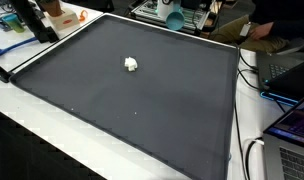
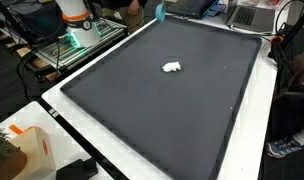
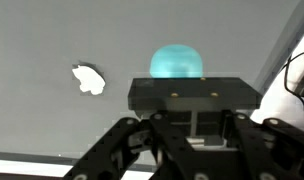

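Note:
A rounded teal thing (image 3: 177, 62) shows just beyond the dark front of my gripper in the wrist view. My gripper is shut on it; the fingers hide much of it, so its full shape cannot be told. In exterior view 1 the teal thing (image 1: 174, 20) is at the top, past the board's far edge, and in exterior view 2 the teal thing (image 2: 160, 11) is at the top edge. A small white crumpled piece (image 1: 130, 64) lies apart from it on the dark grey board (image 1: 142, 110).
Most of the board is bare around the white piece (image 2: 172, 67). Laptops (image 1: 289, 155) and cables border its right side in exterior view 1. Assorted items (image 1: 60, 15) crowd the far left corner.

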